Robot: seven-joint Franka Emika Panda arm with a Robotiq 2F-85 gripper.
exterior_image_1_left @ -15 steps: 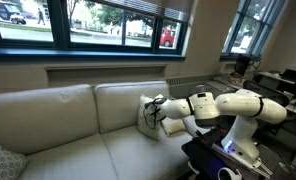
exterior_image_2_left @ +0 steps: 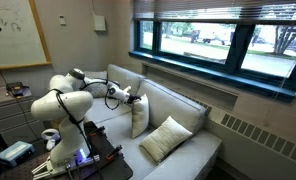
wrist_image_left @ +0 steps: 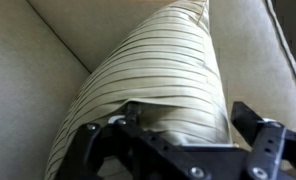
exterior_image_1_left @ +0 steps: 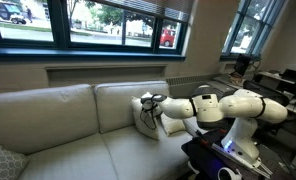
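Observation:
A cream striped pillow (wrist_image_left: 168,65) fills the middle of the wrist view; it stands on the sofa, leaning against the backrest. My open gripper is at it, one dark finger (wrist_image_left: 134,108) against a fold in the fabric and the other off to its right side. Pillow fabric lies between the fingers without the fingers being closed on it. From the far exterior view, the gripper (exterior_image_2_left: 133,98) meets the upper part of the upright pillow (exterior_image_2_left: 140,120). Exactly how deep the fingers reach is hidden.
A second cream pillow (exterior_image_2_left: 166,138) lies tilted on the seat nearby. At the sofa's other end is a grey patterned pillow (exterior_image_1_left: 3,162). The pale sofa seat (exterior_image_1_left: 73,155) between them is clear. Behind the backrest runs a wall with windows (exterior_image_1_left: 88,25).
My gripper has shifted slightly left and the arm sits a little differently. The upright pillow seems to have leaned slightly left with it.

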